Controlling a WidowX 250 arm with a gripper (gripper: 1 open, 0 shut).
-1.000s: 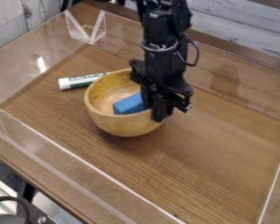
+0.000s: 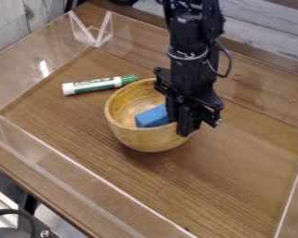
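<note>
A wooden bowl [image 2: 139, 137] sits near the middle of the table, holding a blue block [image 2: 152, 118]. My black gripper [image 2: 177, 121] comes down over the bowl's right rim, beside the blue block. Its fingertips are dark and overlap, so I cannot see clearly what lies between them, whether rim or block.
A white and green tube [image 2: 100, 84] lies behind the bowl to the left. The wooden table [image 2: 189, 191] is bare in front and to the right. Black cables hang at the lower left edge.
The bowl, the blue block and my gripper have shifted slightly to the right.
</note>
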